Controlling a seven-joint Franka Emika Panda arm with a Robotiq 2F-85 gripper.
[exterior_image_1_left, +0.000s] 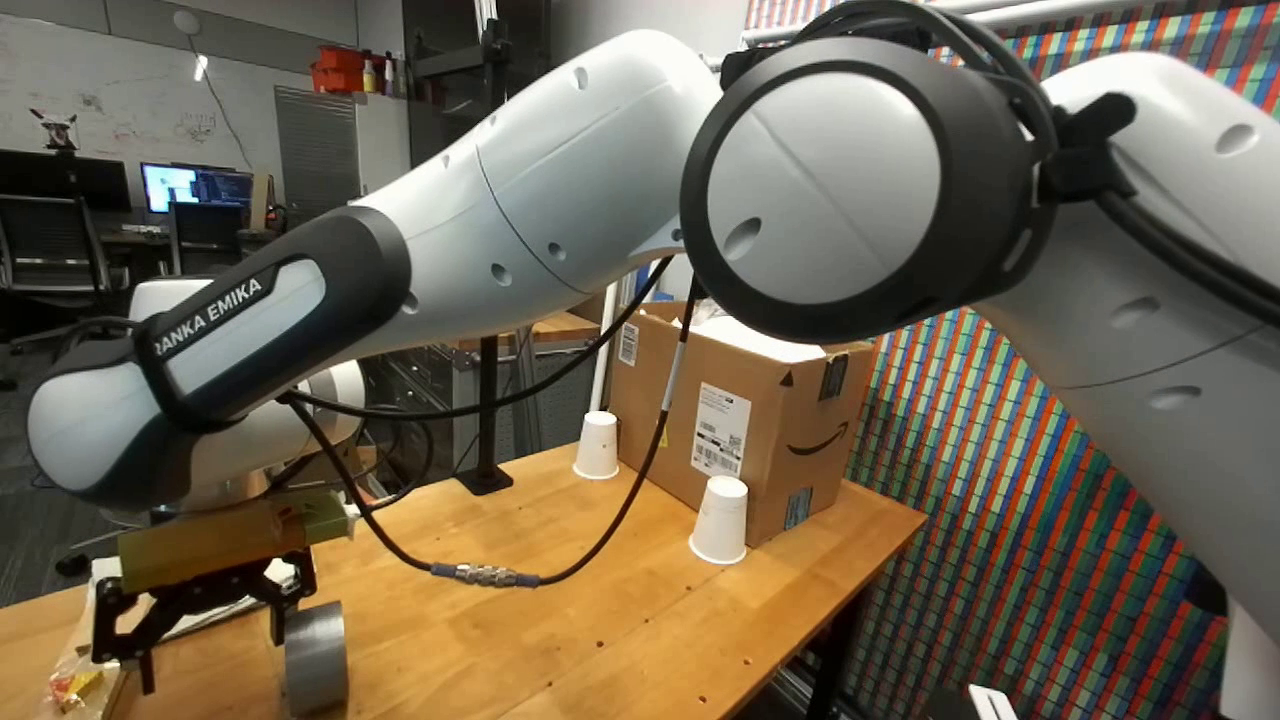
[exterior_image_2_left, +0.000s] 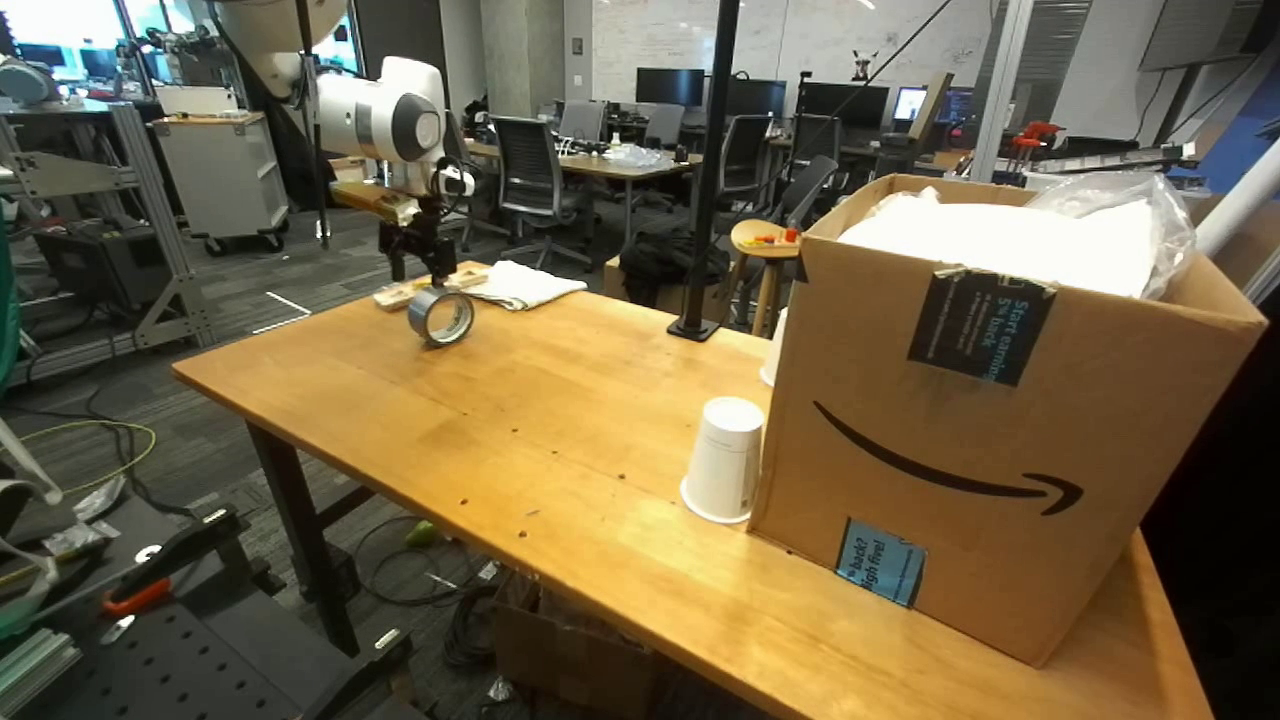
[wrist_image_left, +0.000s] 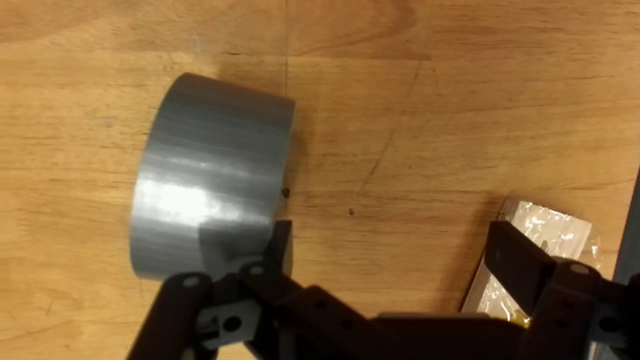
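A grey tape roll (exterior_image_1_left: 316, 660) stands on its curved edge on the wooden table (exterior_image_2_left: 576, 420); its open centre shows in exterior view 2. My gripper is open and low over the table, its fingers set wide apart. In the wrist view one finger (wrist_image_left: 280, 246) overlaps the lower right edge of the roll, at its flat side; whether it touches cannot be told. The other finger (wrist_image_left: 519, 261) is over a plastic-wrapped wooden piece (wrist_image_left: 555, 231). Only bare tabletop shows between the fingers.
A folded white cloth (exterior_image_2_left: 524, 286) lies at the table's far end. Two upturned white cups (exterior_image_1_left: 720, 521) stand near a large cardboard box (exterior_image_1_left: 768, 420). A black post (exterior_image_1_left: 486, 408) rises from the table edge. Mid-table is clear, with my arm cable (exterior_image_1_left: 600, 540) hanging above.
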